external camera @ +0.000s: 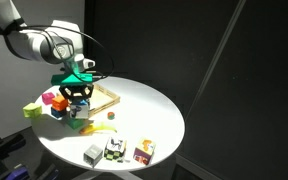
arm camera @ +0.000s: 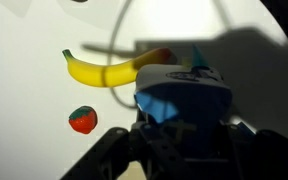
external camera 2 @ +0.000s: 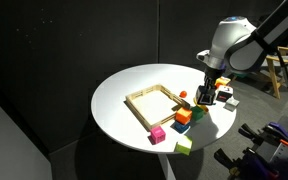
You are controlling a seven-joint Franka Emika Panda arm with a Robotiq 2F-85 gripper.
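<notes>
My gripper (external camera: 80,103) is over the near-left part of the round white table, pointing down. A blue and white object (arm camera: 184,88) fills the space at its fingers in the wrist view; what it is does not show clearly. Dark parts of the gripper cover its lower side, so whether the fingers press on it cannot be told. Beside it lies a yellow banana (arm camera: 109,72), partly hidden behind the object. A red strawberry (arm camera: 83,120) with a green top rests apart from both.
Close to the gripper stand an orange block (external camera 2: 184,115), a pink block (external camera 2: 158,134) and a yellow-green block (external camera 2: 184,145). A wooden tray (external camera 2: 134,109) is nearby. Several patterned cubes, one black and white (external camera: 115,149), sit along another edge. Much of the table (external camera: 149,105) is bare.
</notes>
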